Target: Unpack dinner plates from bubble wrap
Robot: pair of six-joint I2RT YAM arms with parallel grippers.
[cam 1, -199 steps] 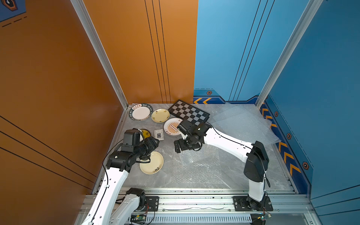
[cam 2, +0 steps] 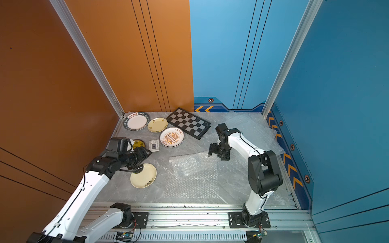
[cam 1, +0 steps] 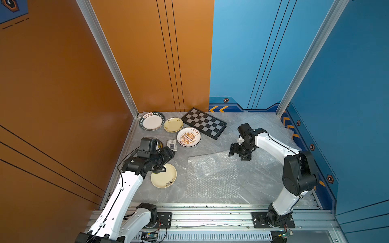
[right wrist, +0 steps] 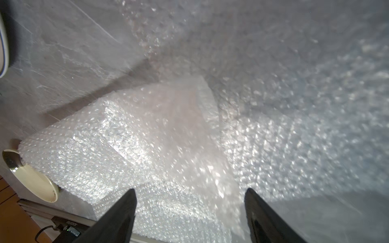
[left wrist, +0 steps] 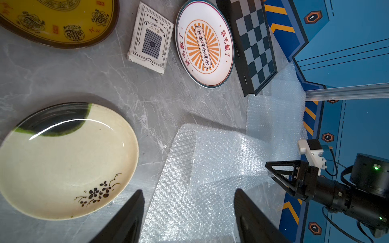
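A sheet of bubble wrap (cam 1: 212,176), partly folded over, lies flat in the middle front. My right gripper is above its right part with the fingers spread apart, nothing gripped. Several plates lie uncovered on the left side: a cream plate (left wrist: 68,162), an orange sunburst plate (left wrist: 204,42), a brown-yellow plate (left wrist: 60,20), a small yellow plate (cam 1: 173,125) and a dark-rimmed white plate (cam 1: 152,121). Over the left side, near the cream plate, my left gripper is open and empty. The left arm partly hides the brown-yellow plate in the top views.
More bubble wrap (cam 1: 267,129) is spread at the back right. A checkered board (cam 1: 204,122) lies at the back centre, and a card box (left wrist: 151,38) sits between the plates. Bare table shows at the front right.
My right gripper has moved to the right across the bubble wrap, away from the sunburst plate. The left arm has shifted only slightly. The plates stay where they were.
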